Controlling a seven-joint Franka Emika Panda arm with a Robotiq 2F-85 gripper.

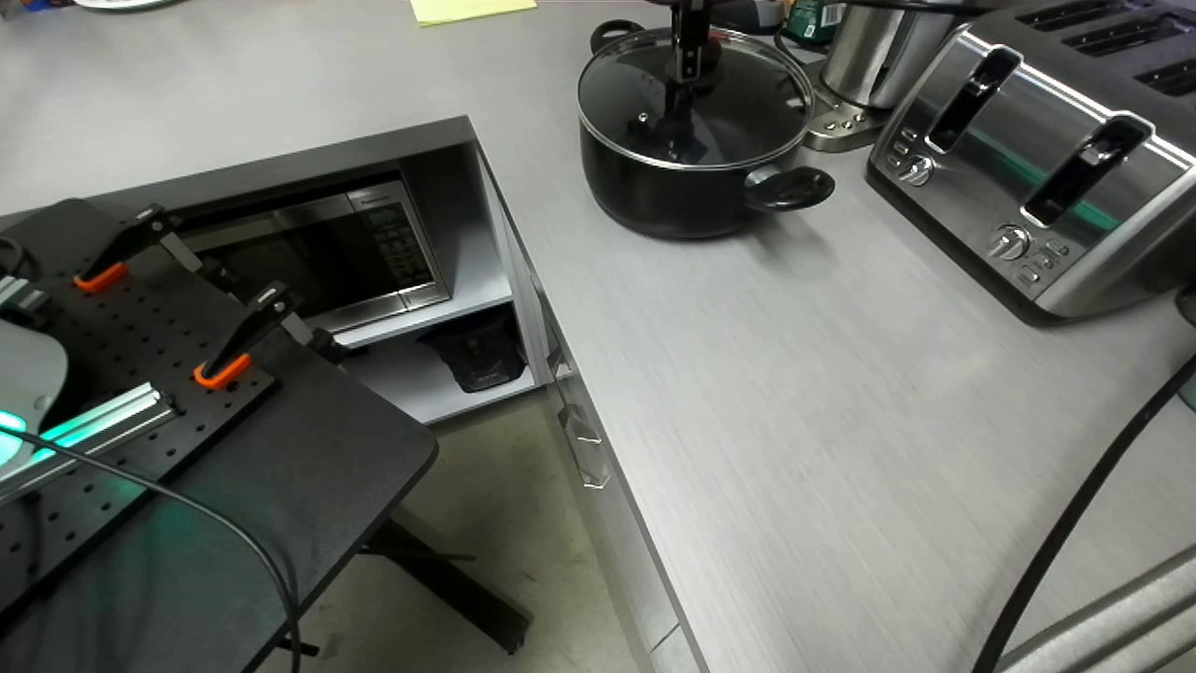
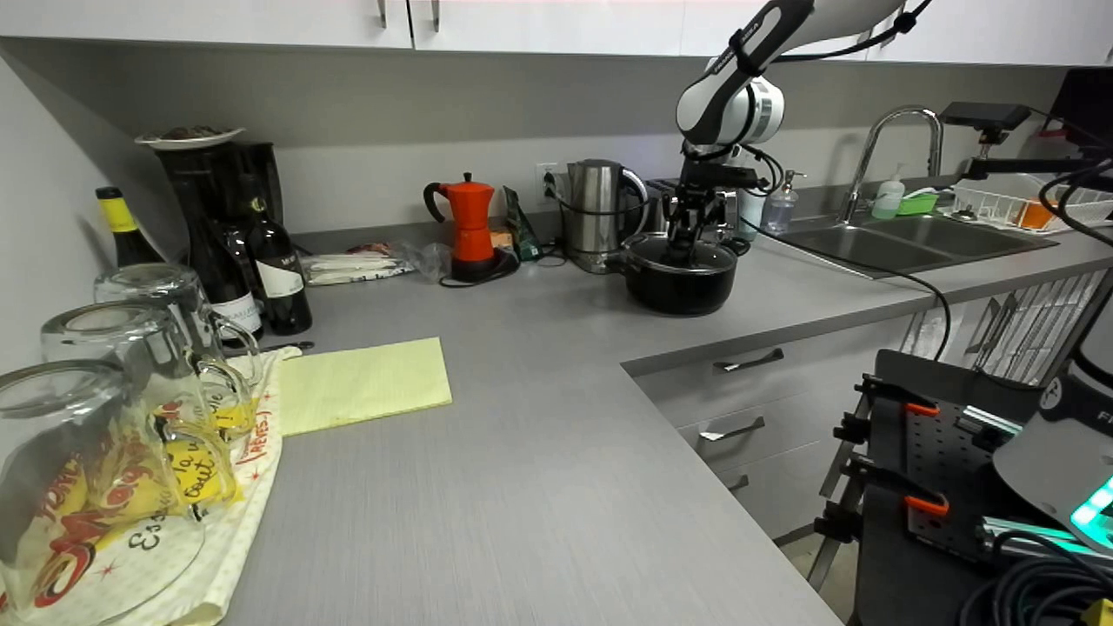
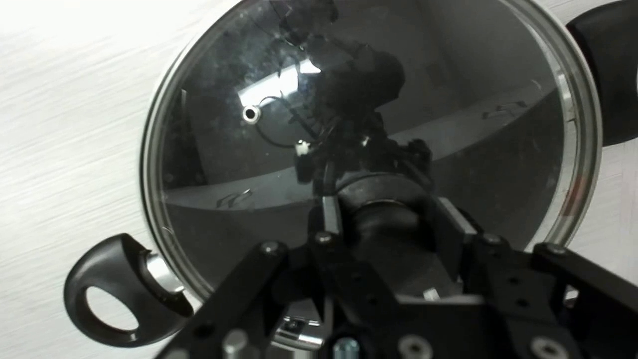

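A black two-handled pot [image 1: 673, 196] with a metal-rimmed glass lid [image 1: 633, 107] stands on the grey counter. From above, my gripper is shut on the lid's round black knob [image 3: 389, 224], one finger on either side of it in the wrist view. Around the knob, the dark glass lid [image 3: 239, 155] mirrors the arm. In exterior view 2 the gripper [image 2: 683, 245] points straight down over the pot [image 2: 683, 287]. The lid is on or just over the pot's mouth; any gap beneath it is hard to make out.
Right of the pot stand a steel kettle [image 1: 880, 56] and a wide toaster [image 1: 1043, 168]. Bare counter [image 1: 807, 449] lies in front. A yellow cloth [image 2: 360, 386], glass mugs [image 2: 104, 449] and a red moka pot [image 2: 471, 224] sit farther left in exterior view 2.
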